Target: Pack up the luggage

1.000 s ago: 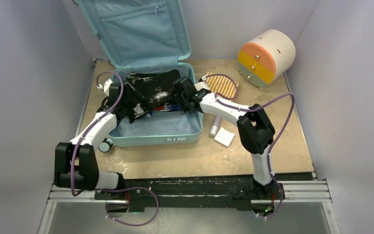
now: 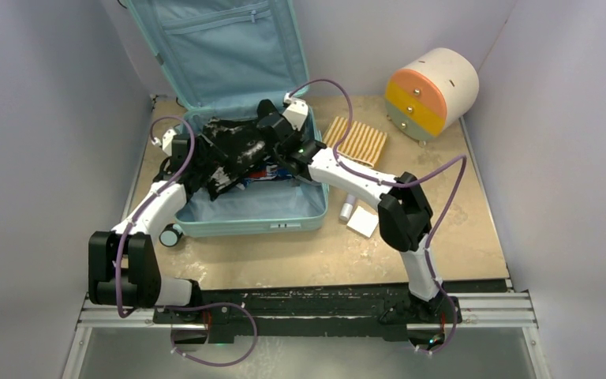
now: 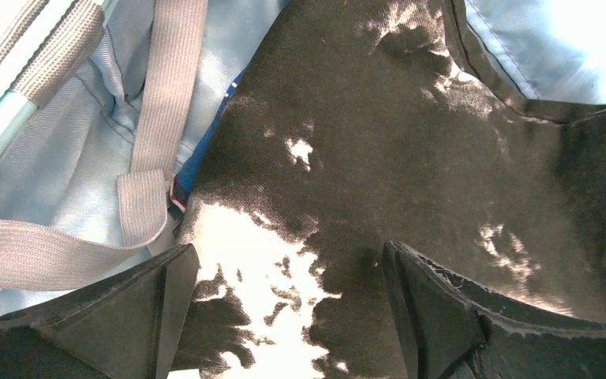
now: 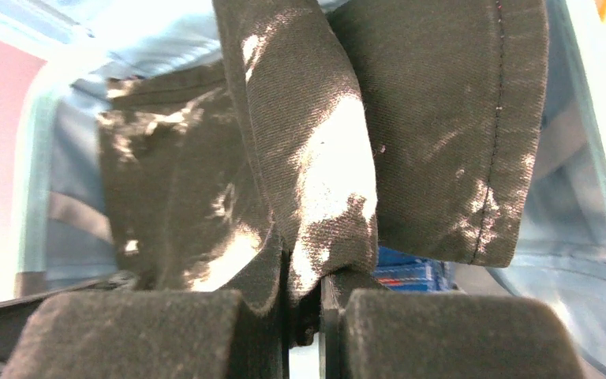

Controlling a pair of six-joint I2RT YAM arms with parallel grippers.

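An open light-blue suitcase [image 2: 248, 227] holds a black cloth with white patches [image 2: 233, 154], spread over a red-and-blue item [image 2: 260, 172]. My right gripper is shut on a bunched fold of the black cloth, lifting it at the suitcase's right back part. My left gripper stands open low over the cloth's left part, nothing visibly held between its fingers.
A striped item [image 2: 363, 142], a white cylinder [image 2: 346, 211] and a white square [image 2: 363, 222] lie right of the suitcase. A small drawer chest [image 2: 450, 83] stands at the back right. A suitcase wheel [image 2: 170, 237] sits at front left. The front table strip is clear.
My right gripper has moved back and leftward, raising the cloth's right part into a fold. My left arm has shifted only slightly.
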